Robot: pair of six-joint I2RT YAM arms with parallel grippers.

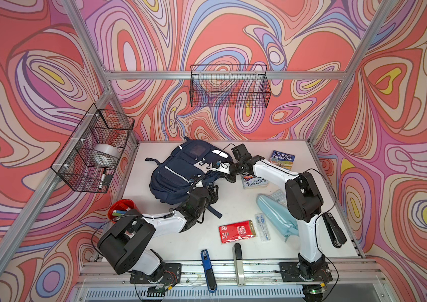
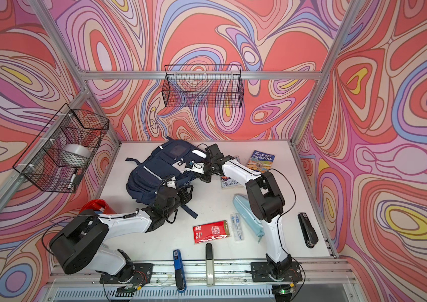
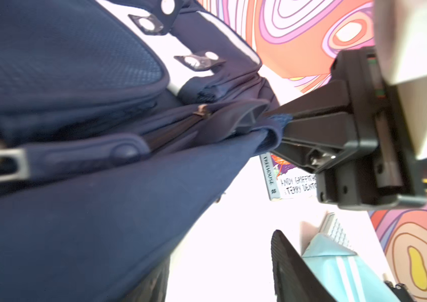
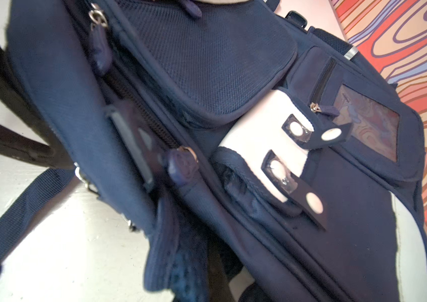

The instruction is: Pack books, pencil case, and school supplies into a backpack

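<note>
The navy backpack (image 1: 175,168) lies at the back left; in the left wrist view its zippered edge (image 3: 138,186) stretches toward the right gripper. My right gripper is shut on a fold of that fabric, pulling the edge out. Low over the bag's near side, my left gripper (image 1: 206,183) stands part open; its dark fingers (image 3: 296,274) are apart, one beside the bag's cloth. A book (image 1: 254,182) and another book (image 1: 282,159) lie on the right. Nearer are a light-blue pencil case (image 1: 278,214), a red packet (image 1: 237,231) and a clear pen pack (image 1: 262,227).
A red cup (image 1: 123,205) with markers stands at the left edge, partly behind the left arm. A black stapler (image 1: 334,230) lies at the right edge. Several wire baskets (image 1: 230,90) hang on the walls. The table's middle is mostly clear.
</note>
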